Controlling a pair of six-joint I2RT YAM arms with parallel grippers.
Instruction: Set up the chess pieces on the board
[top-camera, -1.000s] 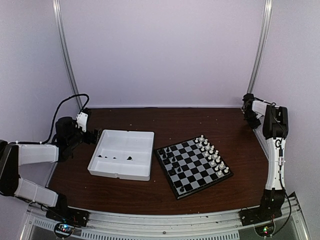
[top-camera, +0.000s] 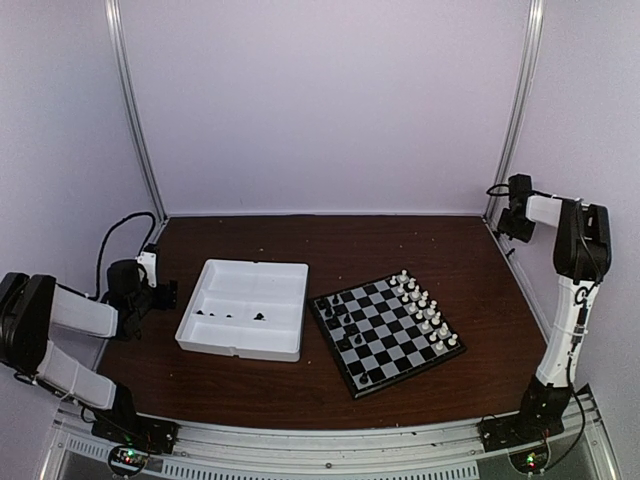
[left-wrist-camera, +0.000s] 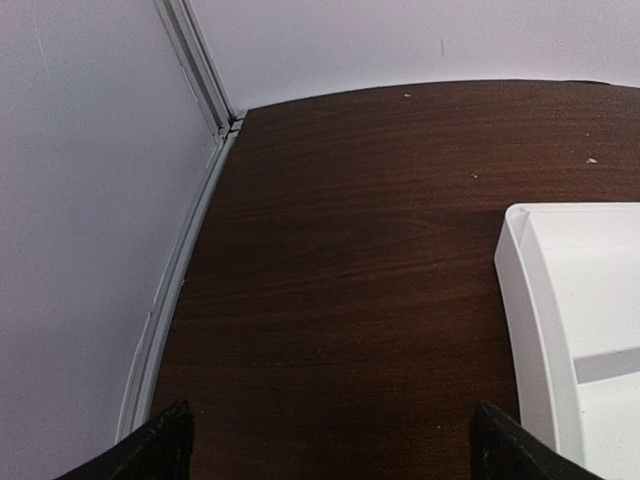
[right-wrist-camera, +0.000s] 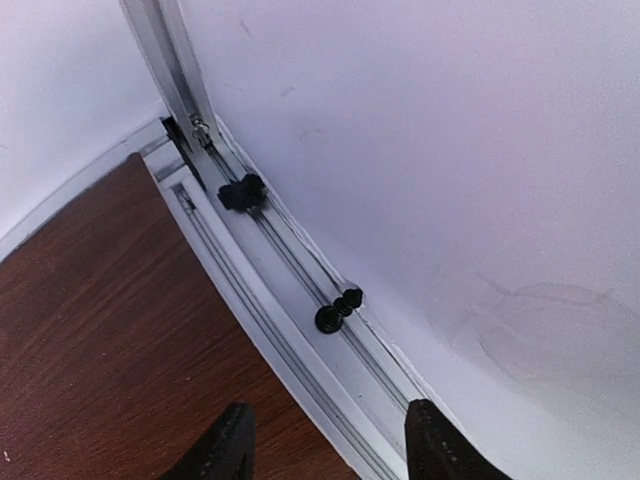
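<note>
The chessboard (top-camera: 387, 330) lies turned at an angle on the table. White pieces (top-camera: 425, 314) stand in rows along its right side, while several black pieces (top-camera: 342, 322) are on its left part. A few small black pieces (top-camera: 260, 317) are in the white tray (top-camera: 300, 325). Two black objects that look like chess pieces, one nearer (right-wrist-camera: 338, 311) and one farther (right-wrist-camera: 243, 193), lie in the channel beside the table's right edge. Above that edge my right gripper is open, its fingers apart and empty. My left gripper (top-camera: 172, 295) is open and empty, left of the tray.
A metal rail (right-wrist-camera: 270, 310) and the right wall (right-wrist-camera: 480, 180) bound the narrow channel. Bare table (top-camera: 330, 245) stretches behind the tray and board. On the left, a strip of table lies between the tray and the left wall (left-wrist-camera: 90, 220).
My right gripper has moved to the right, past the table's edge, and slightly up in the top view. The left gripper has drawn back leftward from the tray. Board and tray are unchanged.
</note>
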